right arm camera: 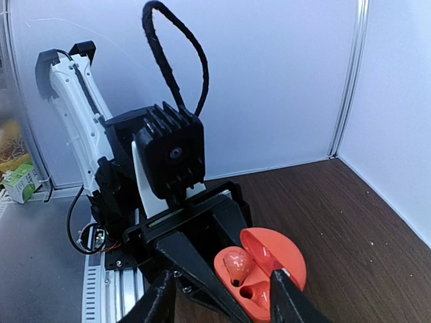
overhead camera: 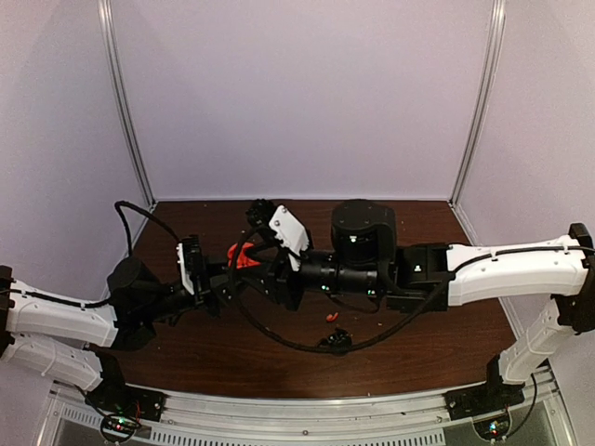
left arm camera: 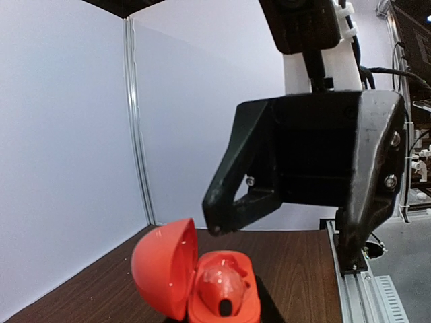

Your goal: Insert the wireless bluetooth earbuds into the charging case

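Between the fingers of my left gripper is the red charging case (right arm camera: 259,306), its lid (right arm camera: 281,250) swung open. One red earbud (right arm camera: 238,264) sits down in a slot of the case; the slot beside it is empty. In the left wrist view the same earbud (left arm camera: 222,286) rests low in the case, beside the raised lid (left arm camera: 163,268). My right gripper stands open over the case, its fingers spread apart with nothing held. From above, the arms hide most of the case (overhead camera: 244,255).
A second small red piece (overhead camera: 332,317), likely the other earbud, lies on the brown table (overhead camera: 279,362) below the right arm. Close to it is a small black object (overhead camera: 337,338). The far part of the table is clear.
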